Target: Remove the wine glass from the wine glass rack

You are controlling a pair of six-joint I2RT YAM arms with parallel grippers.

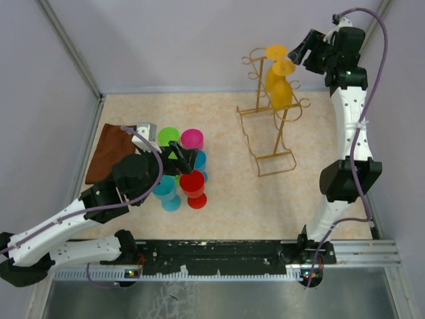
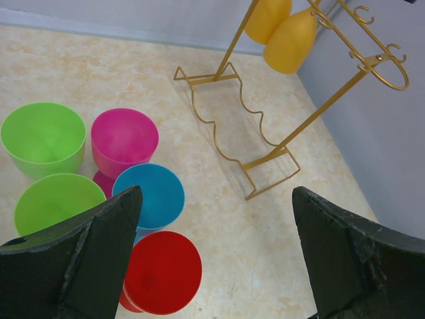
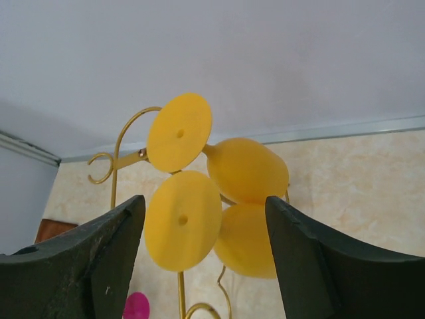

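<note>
The gold wine glass rack (image 1: pixel 275 155) holds yellow glasses upside down, with round bases (image 1: pixel 283 66) on top. My right gripper (image 1: pixel 297 51) is high at the rack's upper right; in the right wrist view the upper base (image 3: pixel 179 119), lower base (image 3: pixel 184 232) and yellow bowls (image 3: pixel 247 166) lie ahead of its fingers, which are apart with nothing held. My left gripper (image 1: pixel 182 159) stands open over the coloured glasses, left of the rack, holding nothing.
Green (image 2: pixel 43 133), pink (image 2: pixel 123 133), blue (image 2: pixel 156 189) and red (image 2: pixel 163 272) glasses cluster at centre left. A brown cloth (image 1: pixel 109 149) lies far left. Table space right of that cluster is clear.
</note>
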